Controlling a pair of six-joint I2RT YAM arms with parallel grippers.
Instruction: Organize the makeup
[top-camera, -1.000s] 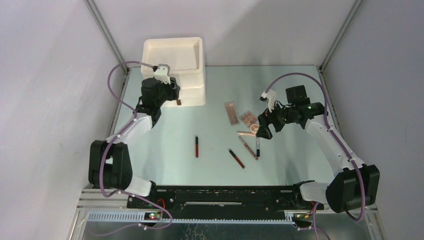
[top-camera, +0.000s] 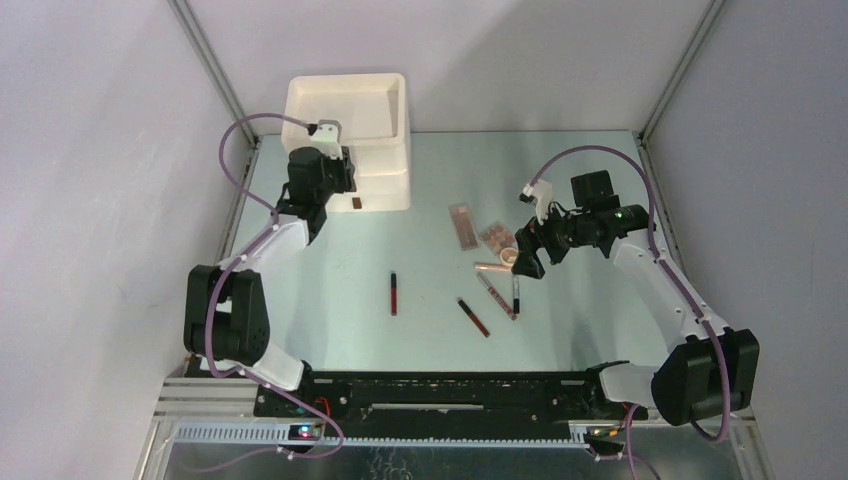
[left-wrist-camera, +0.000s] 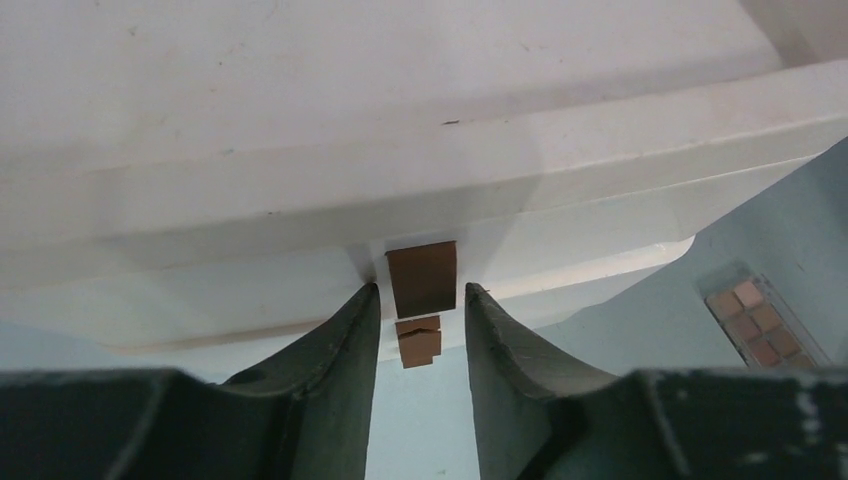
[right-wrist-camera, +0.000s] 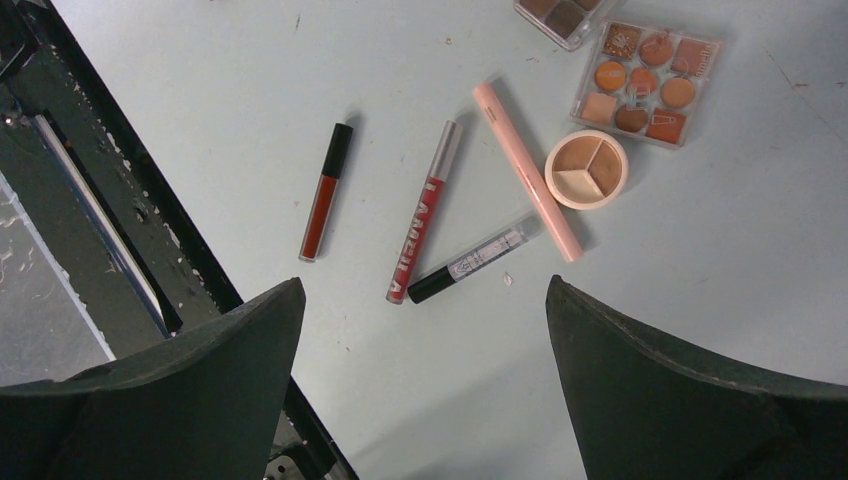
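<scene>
At the back left stands a white drawer box with an open top tray. Its brown pull tabs show in the left wrist view: an upper tab and a lower tab. The fingertips of my left gripper stand either side of the upper tab, partly open, with gaps visible. My right gripper is open and empty over the right side, above a pink tube, round compact, nine-pan palette, clear black-capped tube, lettered red tube and dark red tube.
Another palette lies near the table's middle, right of the box. A lone red tube with a black cap rests in the front middle. Bare tabletop separates it from the left arm.
My left gripper has shifted slightly toward the back and left along the drawer box, leaving the lower tab more exposed in the top view. The right arm and the makeup have stayed put.
</scene>
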